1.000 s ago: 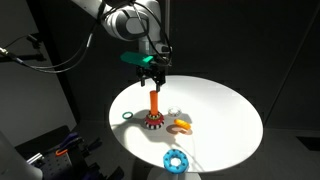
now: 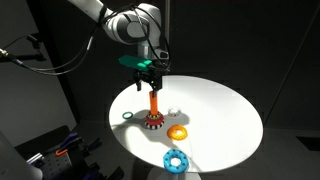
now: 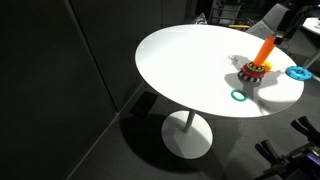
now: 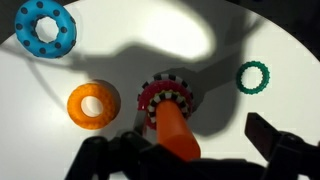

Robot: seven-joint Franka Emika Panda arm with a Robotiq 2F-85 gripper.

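Note:
An orange post [image 4: 175,132] rises from a base with a red ring and black-and-white dotted bands [image 4: 163,88]; it stands upright on the round white table [image 2: 215,110]. My gripper [image 2: 147,84] hangs over the post's top, open, its two dark fingers spread to either side with nothing held. In the wrist view an orange ring [image 4: 77,107] lies flat left of the base, apart from it. A larger blue dotted ring [image 4: 25,38] is farther off at the upper left. To the right lies a small green ring [image 4: 263,75].
Much of the white tabletop [image 3: 190,55] is bare, away from the post. Its curved edge [image 2: 258,145] runs close by the blue ring. A small pale object [image 2: 173,111] sits behind the orange ring.
The orange ring was tilted up one second ago and now lies flat on the table, slightly nearer the exterior camera. The arm has barely moved; the post and other rings are unchanged.

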